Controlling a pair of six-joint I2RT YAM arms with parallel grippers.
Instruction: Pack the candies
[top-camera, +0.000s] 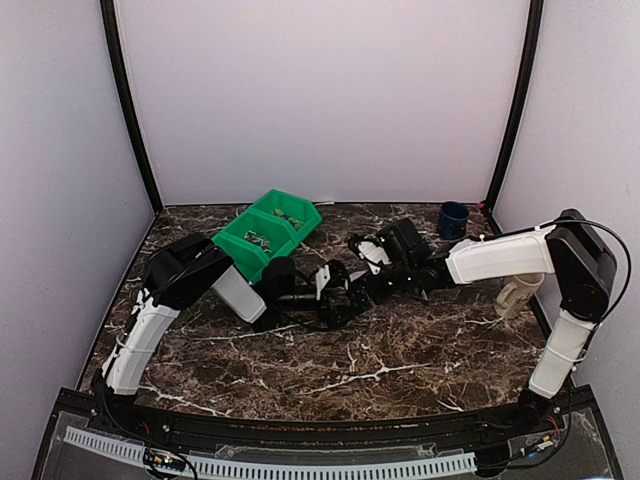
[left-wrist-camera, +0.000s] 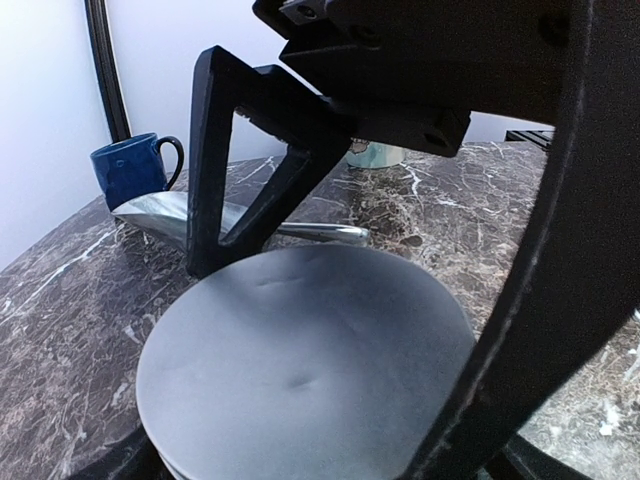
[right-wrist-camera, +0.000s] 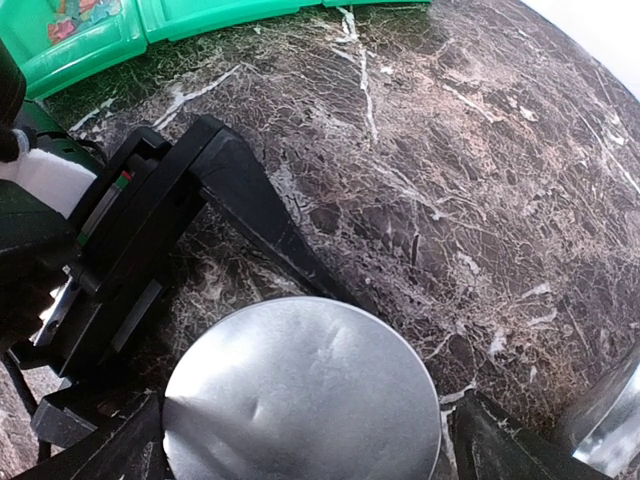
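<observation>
A round container with a dented silver lid (left-wrist-camera: 290, 350) (right-wrist-camera: 300, 390) stands between both grippers, which meet at the table's middle in the top view. My left gripper (top-camera: 335, 305) is open, its fingers either side of the container. My right gripper (top-camera: 365, 285) is open around it too, its fingertips low in the right wrist view. A green compartment tray (top-camera: 232, 245) (right-wrist-camera: 85, 45) holds small wrapped candies behind my left gripper. A metal scoop (left-wrist-camera: 160, 210) lies past the container.
A blue mug (top-camera: 452, 220) stands at the back right, a cream mug (top-camera: 510, 295) at the right edge. The front of the table is clear.
</observation>
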